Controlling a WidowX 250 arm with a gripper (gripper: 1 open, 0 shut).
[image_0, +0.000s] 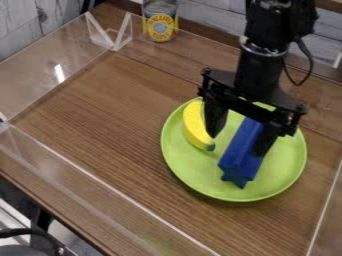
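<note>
My black gripper hangs low over a green plate, open, its two fingers spread above the plate's upper part. A blue block lies on the right part of the plate, partly hidden under the gripper's right side. A yellow banana lies on the plate's left, beside the left finger.
A can with a yellow label stands at the back, near a white plastic piece. The wooden table is clear left of the plate, with clear plastic edging along its left and front.
</note>
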